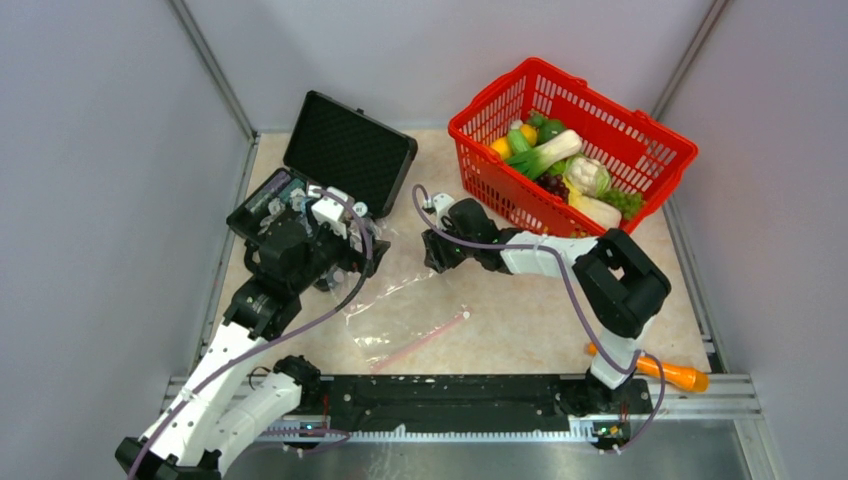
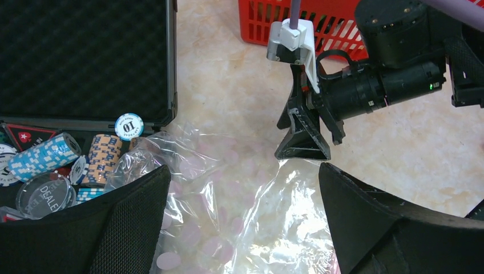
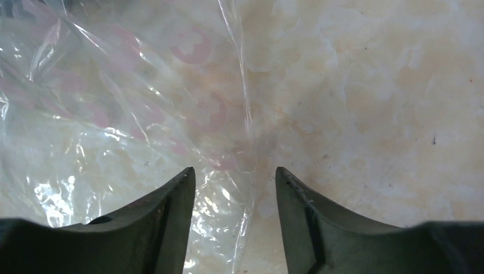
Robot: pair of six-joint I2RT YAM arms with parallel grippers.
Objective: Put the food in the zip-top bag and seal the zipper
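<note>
A clear zip top bag (image 1: 393, 318) lies flat in the middle of the table, its pink zipper strip (image 1: 425, 345) slanting along the front end. My left gripper is open above the bag's rear left part, with no object held between its wide-set fingers. At the bag's rear right, my right gripper stands partly open. One side edge of the bag (image 3: 246, 120) runs between its fingertips in the right wrist view, not pinched. Vegetables and fruit, among them a leek (image 1: 545, 155) and a cauliflower (image 1: 588, 176), fill the red basket (image 1: 480, 178).
An open black case (image 1: 350, 150) with poker chips (image 2: 104, 154) stands at the back left, against the bag's crumpled rear end. An orange object (image 1: 685, 377) lies at the front right. Bare table (image 1: 520, 325) shows right of the bag.
</note>
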